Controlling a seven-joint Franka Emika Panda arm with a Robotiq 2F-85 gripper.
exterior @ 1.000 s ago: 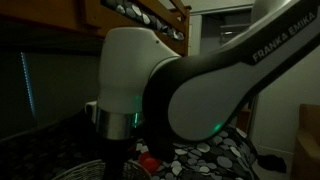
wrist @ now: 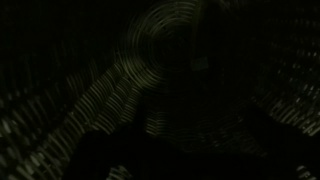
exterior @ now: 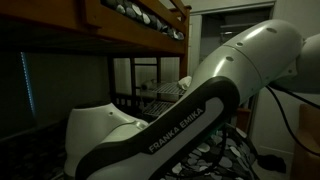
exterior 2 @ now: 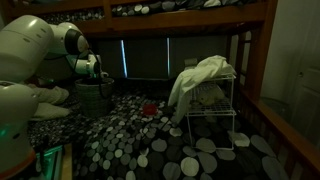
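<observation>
A woven basket (wrist: 160, 45) surrounds the very dark wrist view, its ringed weave curving round the centre. My gripper points down into it, with two dark finger shapes standing apart at the lower edge and nothing visible between them. A small paler patch (wrist: 199, 64) shows near the basket's centre; I cannot tell what it is. In exterior view 2 the dark basket (exterior 2: 92, 98) stands at the left, beneath the arm's wrist, and hides my fingers. The arm (exterior: 180, 115) fills much of exterior view 1.
A wire rack (exterior 2: 212, 112) with white cloth (exterior 2: 200, 75) draped over it stands on the patterned bedding (exterior 2: 160, 155). Something red (exterior 2: 150, 108) lies between basket and rack. Wooden bunk rails (exterior: 130, 30) run overhead.
In exterior view 1 the arm has come down and its upper link has swung lower across the picture. The basket rim and red item seen one second ago are now hidden behind the arm.
</observation>
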